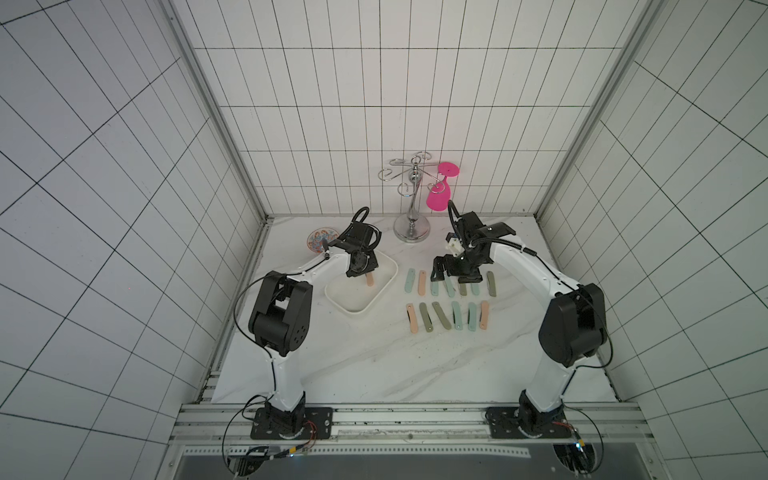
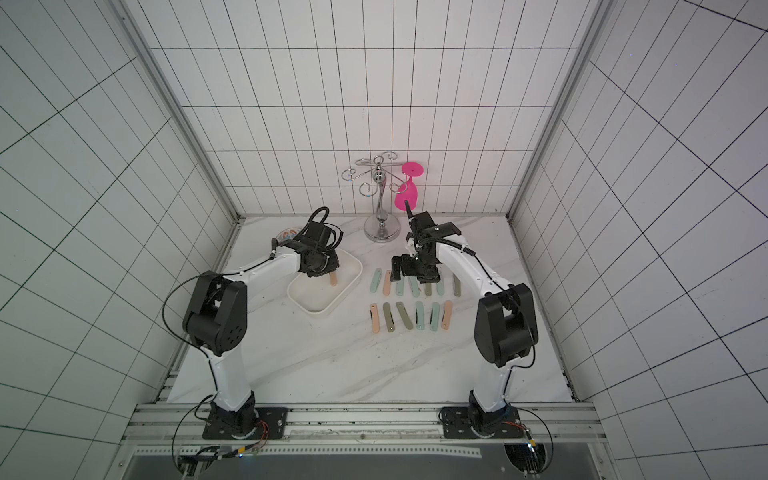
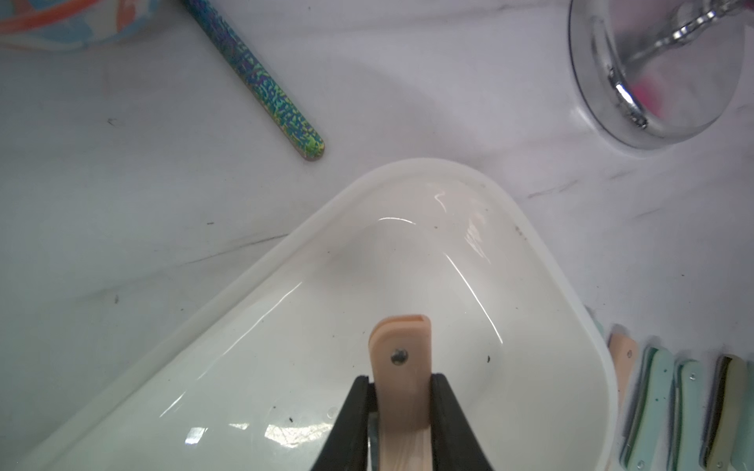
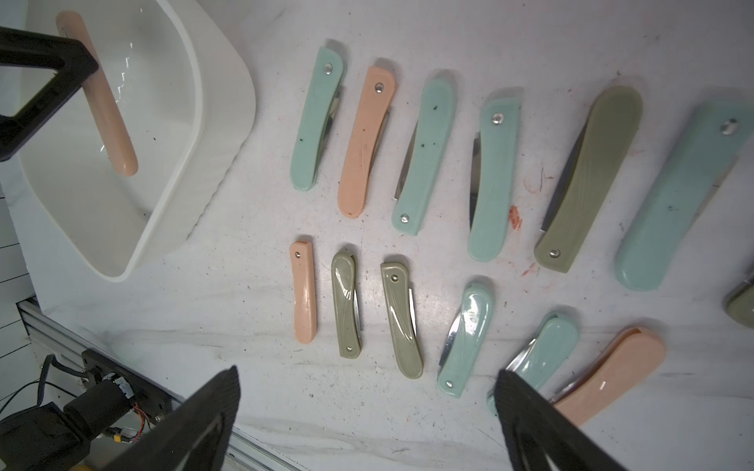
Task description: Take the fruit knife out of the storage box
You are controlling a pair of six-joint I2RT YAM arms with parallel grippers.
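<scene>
A peach folding fruit knife (image 3: 399, 337) is upright in the left wrist view, between the fingers of my left gripper, which are closed on its sides. It hangs over the white storage box; in the right wrist view it appears at the left, over the box's inside. My right gripper is open, with nothing between its fingers, above folding knives on the table to the right of the box.
Two rows of folding knives (image 1: 442, 316) lie right of the box. A chrome stand (image 1: 412, 228) with a pink glass (image 1: 438, 196) stands behind, and a patterned bowl (image 1: 320, 238) at back left. The front table is clear.
</scene>
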